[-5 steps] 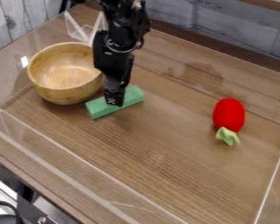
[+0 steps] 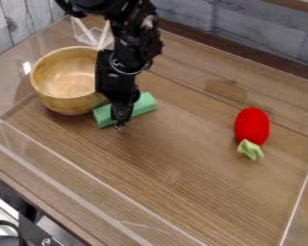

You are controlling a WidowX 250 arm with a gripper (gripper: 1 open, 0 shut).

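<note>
My black gripper (image 2: 120, 119) has its tip down at a mint-green block (image 2: 141, 106) lying flat on the wooden table, just right of a tan bowl (image 2: 64, 72). The gripper's lower part covers the middle of the block. Its fingers are dark and small in this view, so whether anything is between them cannot be made out.
A red object (image 2: 252, 125) with a pale green piece (image 2: 249, 149) at one end lies on the right. The table (image 2: 157, 183) is clear in front and at the back right. A wall runs along the back.
The gripper has moved down and a little left onto the green block, now covering part of it.
</note>
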